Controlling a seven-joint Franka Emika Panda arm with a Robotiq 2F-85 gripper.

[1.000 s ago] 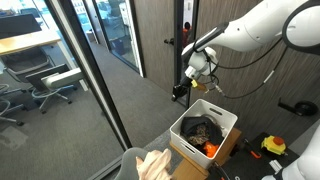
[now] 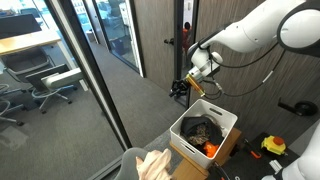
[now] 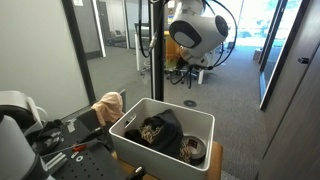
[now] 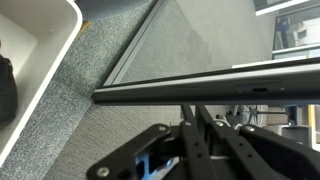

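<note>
My gripper (image 2: pixel 182 88) hangs in the air beyond the white bin (image 2: pixel 187 140), above and away from it. In exterior view 2, the gripper (image 3: pixel 180 76) is past the bin's far rim, below the white arm. Along the bottom of the wrist view, its dark fingers (image 4: pixel 188 120) stand close together; the gripper looks shut, but I cannot make out what is between them. A black cloth (image 3: pixel 172 132) lies in the bin, with brown pieces (image 3: pixel 192 149) beside it. Only part of the bin (image 4: pixel 52 62) shows at left in the wrist view.
The bin rests on a wooden surface (image 2: pixel 186 170). A pale pink cloth (image 2: pixel 154 165) lies beside it. Tools (image 2: pixel 272 145) lie at the right. A dark metal frame post (image 4: pixel 200 88) crosses close beyond the gripper; grey floor (image 2: pixel 130 85) with office furniture on it lies past it.
My gripper has risen slightly and its wrist has turned. The bin, its contents and the pink cloth have stayed put.
</note>
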